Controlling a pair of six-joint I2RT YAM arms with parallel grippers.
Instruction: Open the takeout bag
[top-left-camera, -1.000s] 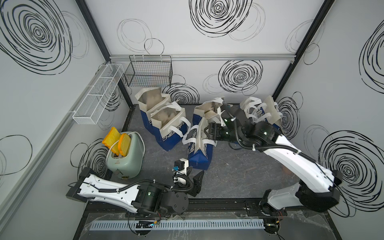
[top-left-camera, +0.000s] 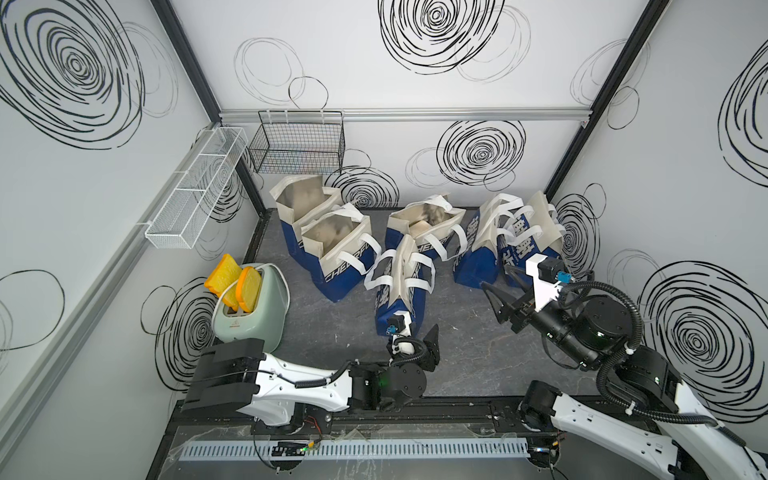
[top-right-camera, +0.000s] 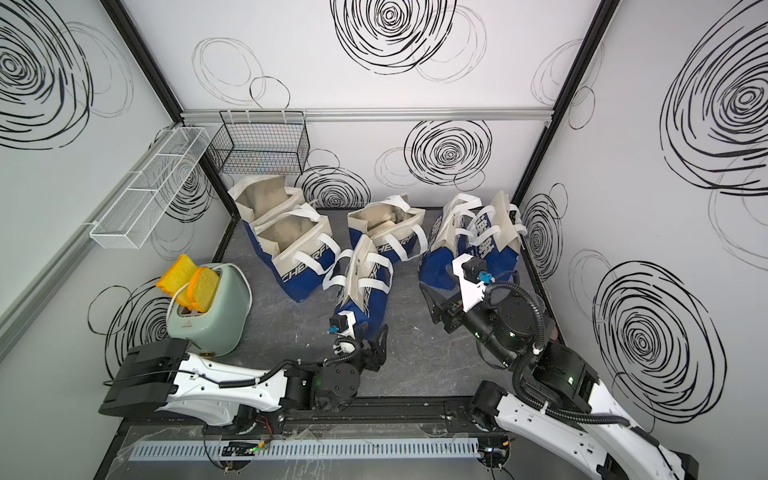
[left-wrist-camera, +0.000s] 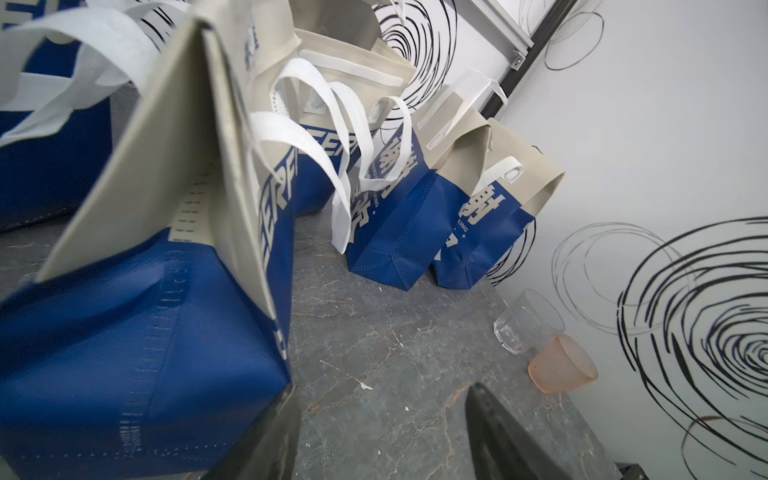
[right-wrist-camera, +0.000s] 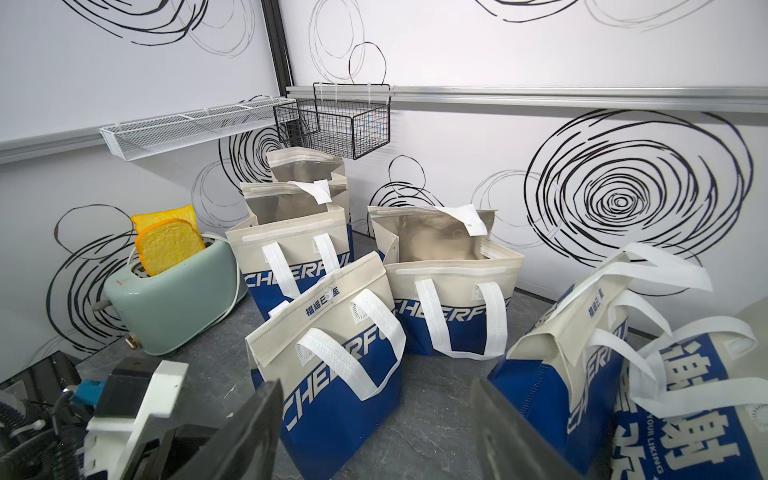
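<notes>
A blue and cream takeout bag with white handles stands front centre, its top edges pinched close together. My left gripper is low at its front right corner; in the left wrist view the fingers are apart with bare table between them, and the bag rises on the left. My right gripper is open and empty, right of that bag and in front of two narrow-topped bags, the nearer bag and the far right bag. Three others gape open: back left, left and back centre.
A green toaster with yellow bread slices stands at the left. Clear and orange cups stand by the right wall. A black wire basket and a white rack hang above. Table front right of centre is bare.
My right arm has drawn back from over the front centre bag to the right. The left gripper has moved right along that bag's front. The bags look unmoved.
</notes>
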